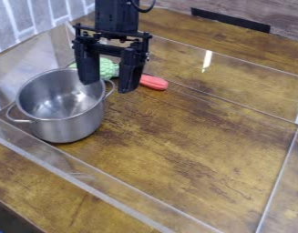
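Observation:
The black gripper [108, 73] hangs open above the right rim of a steel pot [61, 114] at the left of the wooden table. Behind it lie a light green item [105, 65] and a red, elongated item [152, 82], both partly hidden by the gripper. I see nothing held between the fingers.
Clear low walls border the work area on the wooden surface. The middle and right of the table are bare. A white tiled wall stands at the back left.

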